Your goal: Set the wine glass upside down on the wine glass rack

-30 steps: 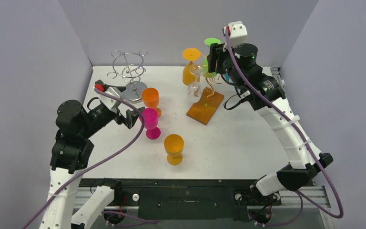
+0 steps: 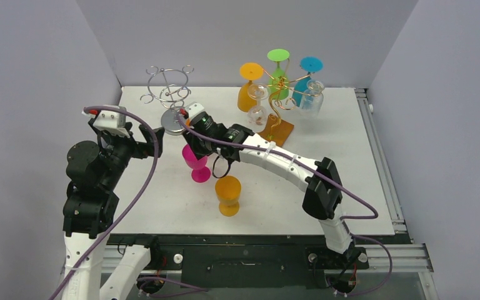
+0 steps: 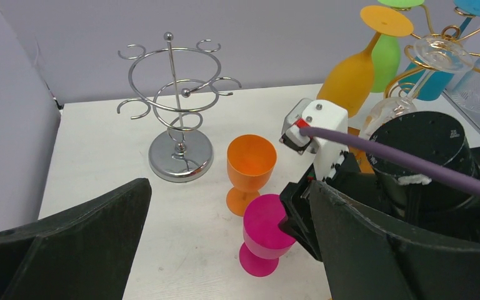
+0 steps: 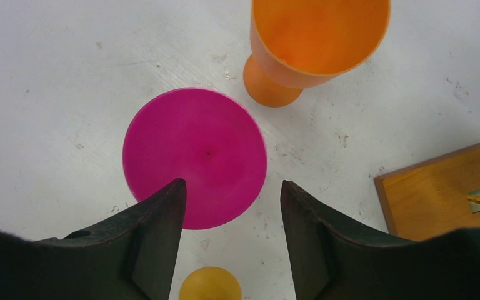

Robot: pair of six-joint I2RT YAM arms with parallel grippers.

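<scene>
The pink glass [image 2: 195, 159] stands upright on the white table, with my right gripper open just above its rim. Behind it an orange glass [image 3: 251, 165] is upright, and nearer the front stands a yellow-orange glass [image 2: 228, 194]. The empty silver rack [image 3: 181, 106] stands at the back left. At the back right, the gold rack [image 2: 281, 94] carries several upside-down glasses. Off to the left, my left gripper is open with nothing between its fingers, facing the silver rack and the glasses.
The wooden base [image 2: 276, 130] of the gold rack is close to the right arm. Clear table [image 2: 344, 162] lies on the right side. Grey walls [image 2: 250, 37] close in the back and sides.
My right arm has swung left and down from the gold rack to over the pink glass. My left gripper has drawn back left, away from that glass. The glasses have not moved.
</scene>
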